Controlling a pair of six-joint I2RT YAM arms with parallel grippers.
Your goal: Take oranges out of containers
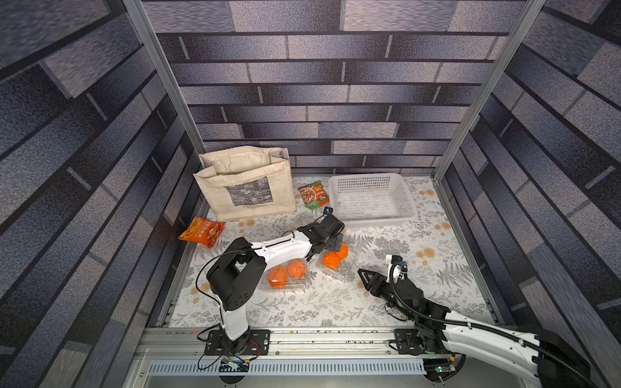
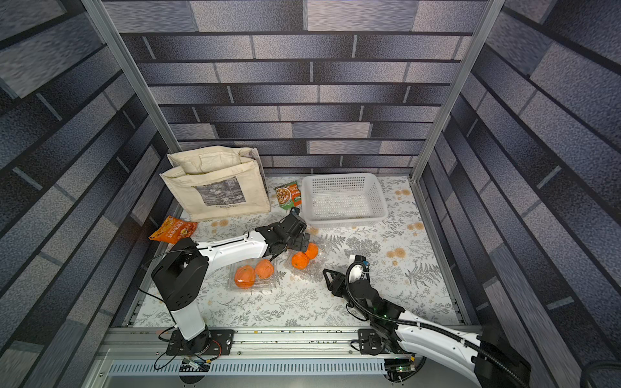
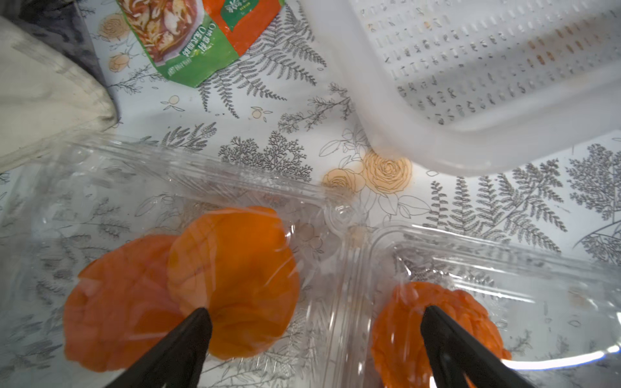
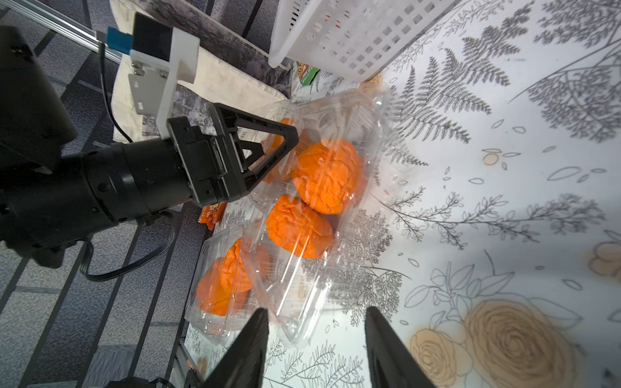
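Clear plastic containers holding oranges lie at the table's middle: one front-left [image 1: 286,274], one to its right [image 2: 304,258], and one further back, mostly behind the left arm. My open left gripper hangs over them; in the left wrist view two oranges [image 3: 233,278] sit in the left container and one orange [image 3: 433,329] in the right. My open right gripper is low, right of the containers, empty; in the right wrist view two oranges [image 4: 326,174] lie in the nearest container.
A white basket [image 1: 372,220] stands at the back right, a cream tote bag [image 1: 258,200] at the back left. An orange snack bag [image 1: 200,231] lies far left, a green-orange packet [image 1: 313,194] beside the basket. The right side is clear.
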